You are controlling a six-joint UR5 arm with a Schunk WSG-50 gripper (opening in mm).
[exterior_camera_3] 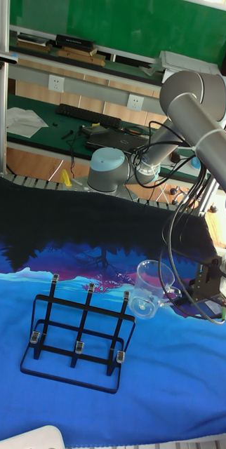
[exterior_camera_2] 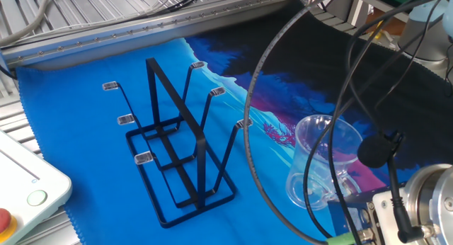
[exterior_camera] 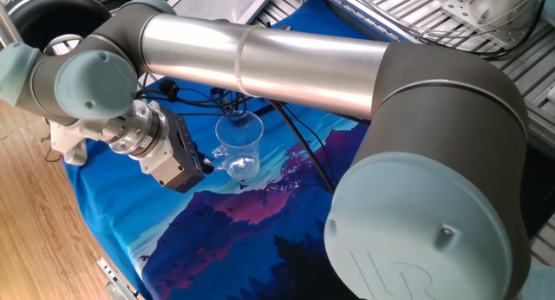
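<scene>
A clear cup with a handle (exterior_camera: 240, 144) is at the end of my gripper (exterior_camera: 211, 165), its handle side toward the fingers. The dark fingertips look closed together on that handle, though the contact is small and partly hidden. In the second exterior view the cup (exterior_camera_2: 322, 160) leans a little, beside the black wire rack (exterior_camera_2: 177, 160); cables cross in front of it. The third exterior view has the cup (exterior_camera_3: 145, 292) just right of the rack (exterior_camera_3: 76, 337), with my gripper (exterior_camera_3: 178, 295) at its right side. Whether the cup's base touches the cloth, I cannot tell.
The rack has several upward prongs with clear tips, all empty. A blue cloth (exterior_camera_3: 173, 382) with a mountain picture covers the table. Loose cables (exterior_camera_2: 258, 96) hang around the arm. A white box with a red button (exterior_camera_2: 21, 195) lies at the table's edge.
</scene>
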